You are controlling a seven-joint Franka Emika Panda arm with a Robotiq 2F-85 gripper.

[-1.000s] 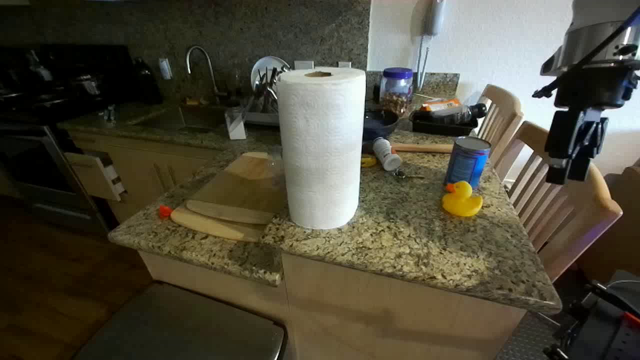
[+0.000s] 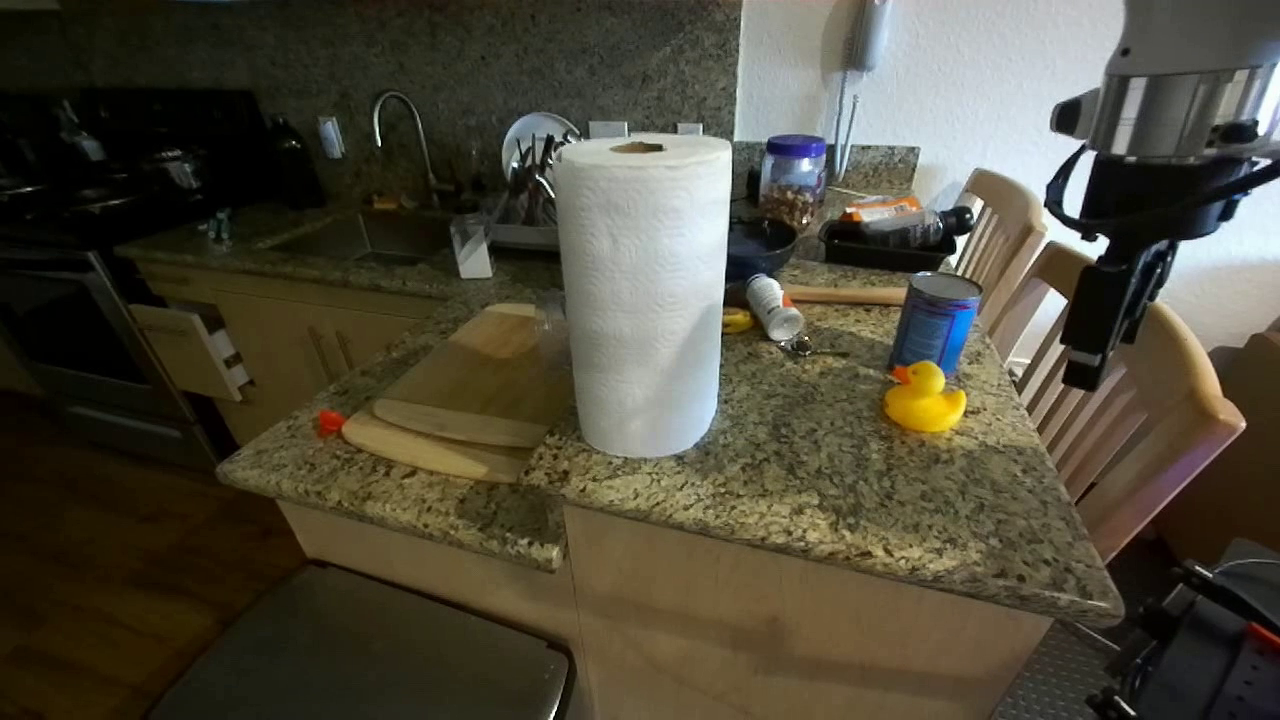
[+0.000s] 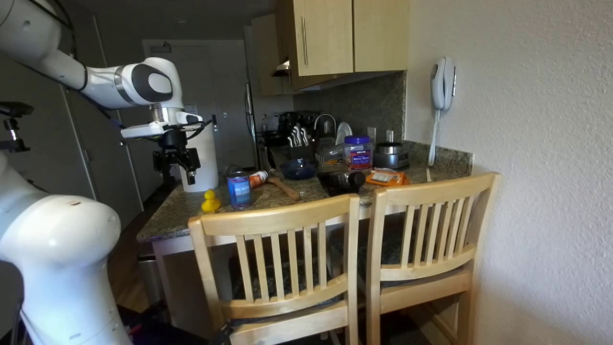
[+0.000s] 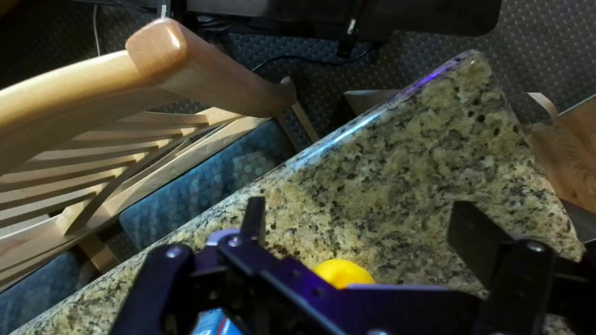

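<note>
In the wrist view my gripper is open, its dark fingers (image 4: 469,231) well apart over bare granite. A yellow rubber duck (image 2: 924,398) sits upright on the counter, in front of a blue can (image 2: 935,322). Only part of the duck (image 4: 342,273) shows in the wrist view, behind the gripper's linkage, and a corner of the can (image 4: 215,323) shows below. Seen from the first exterior view, the gripper (image 2: 1101,360) hangs above and to the right of the duck. The second exterior view has the gripper (image 3: 178,172) above the counter, higher than the duck (image 3: 210,201).
A tall paper towel roll (image 2: 642,300) stands at the counter's middle, with cutting boards (image 2: 474,378) left of it. A white bottle (image 2: 774,308) lies farther back. Wooden chairs (image 3: 281,230) line the counter's side. The granite near the front right corner is clear.
In exterior view 1 my gripper has shifted left, toward the duck, and turned somewhat. The duck, the can and the paper towel roll look unmoved.
</note>
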